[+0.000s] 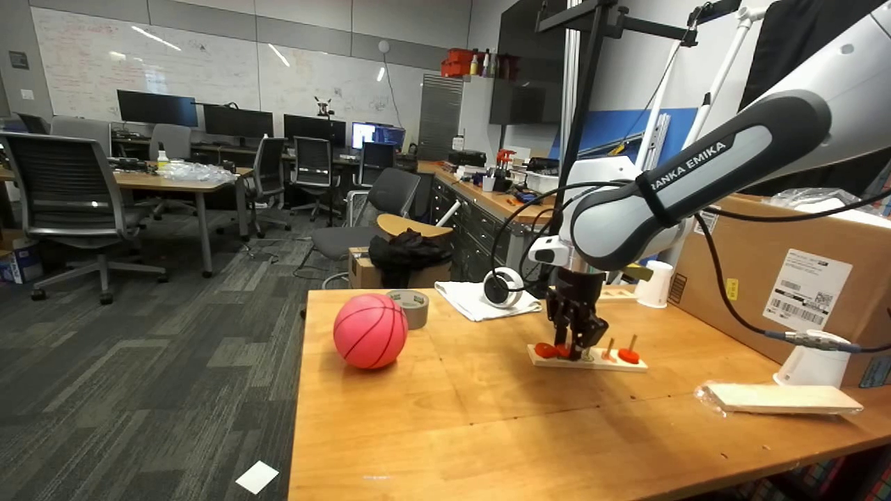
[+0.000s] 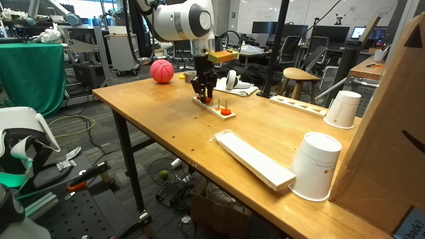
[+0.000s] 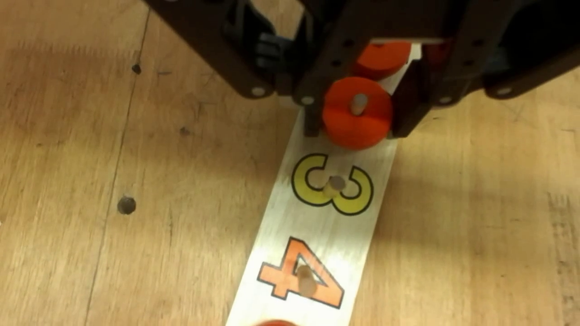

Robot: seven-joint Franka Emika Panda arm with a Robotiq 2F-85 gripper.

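Note:
A narrow wooden peg board (image 3: 321, 228) lies on the table, with numbers printed beside its pegs. My gripper is down over it, its fingers shut on an orange-red disc (image 3: 353, 127). The tip of a peg (image 3: 359, 103) still shows through that disc's middle. Just behind it is a second red disc (image 3: 384, 59), partly hidden by the fingers. The pegs at the yellow 3 (image 3: 356, 203) and the orange 4 (image 3: 280, 277) are bare. Another red disc (image 1: 628, 356) sits around the peg at the board's far end.
A pink ball (image 1: 371, 331) and a tape roll (image 1: 411, 308) stand to the left. Behind the board lies a white cloth (image 1: 480, 302) with a white headset on it. A wrapped wooden plank (image 2: 253, 159) and paper cups (image 2: 316, 165) are at the other end. Bare tabletop surrounds the board.

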